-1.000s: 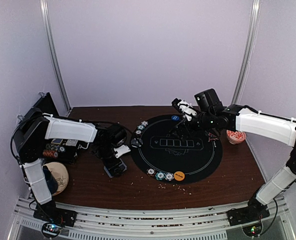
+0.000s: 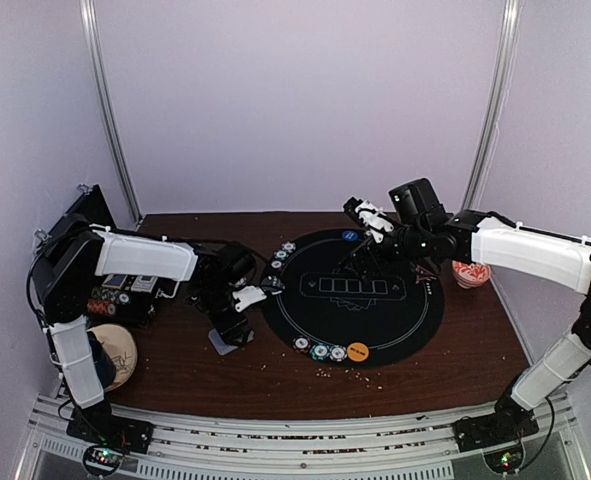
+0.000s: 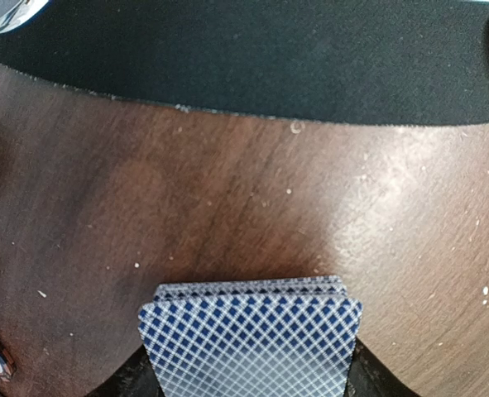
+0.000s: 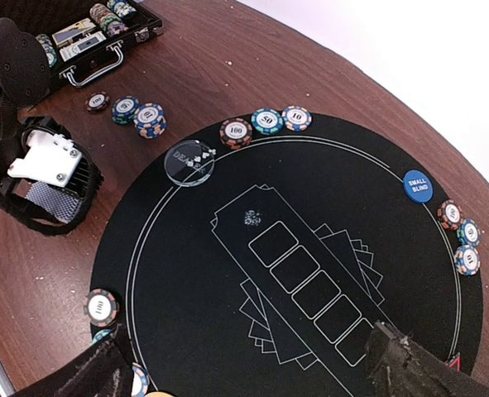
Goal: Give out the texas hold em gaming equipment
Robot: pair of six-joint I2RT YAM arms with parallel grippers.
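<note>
A deck of blue checked cards lies between the fingers of my left gripper, low over the wood left of the black poker mat; whether the fingers press on it is unclear. My right gripper hangs open and empty above the mat. Chips, a clear dealer button, a blue small blind button and an orange button sit around the mat's edge.
An open chip case stands at the left, with loose chip stacks beside it. A round beige object is at the front left, a red-patterned bowl at the right. The back strip of table is fairly clear.
My left gripper has shifted slightly right and toward the back over the cards. The right arm appears still.
</note>
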